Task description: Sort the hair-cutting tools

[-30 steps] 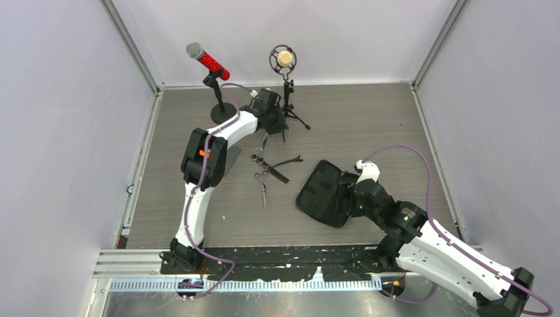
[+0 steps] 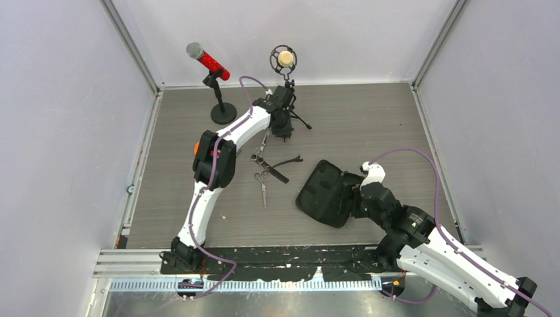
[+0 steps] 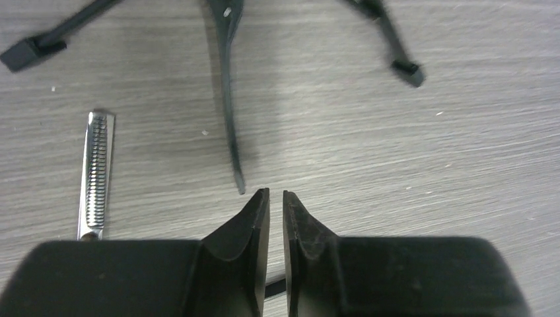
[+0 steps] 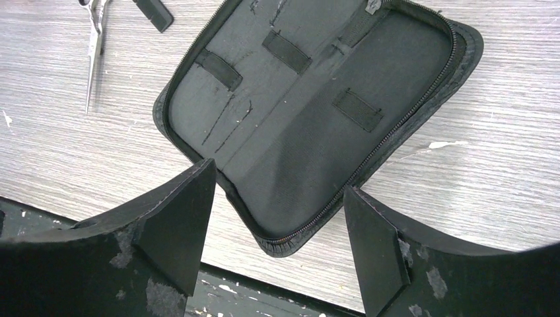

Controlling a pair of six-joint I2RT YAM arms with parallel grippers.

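Observation:
Over the table near the back, my left gripper is closed to a narrow slit; nothing shows held at its tips. Ahead of it lies a thin dark tapered tool (image 3: 229,105), and to the left the toothed silver blade (image 3: 97,172) of scissors. A black clip (image 2: 288,161), a black comb (image 2: 276,173) and silver scissors (image 2: 263,191) lie together mid-table. The black zip case (image 4: 290,119) lies open, its visible pockets and loops empty. At its near corner my right gripper stands open, fingers apart, gripping nothing.
A red microphone (image 2: 212,65) on a round base stands at the back left. Beside my left gripper is a tripod stand (image 2: 288,80) with legs spread close to the tools. The table's right rear is clear.
My right arm has moved slightly right. The case and the mid-table tools lie where they were.

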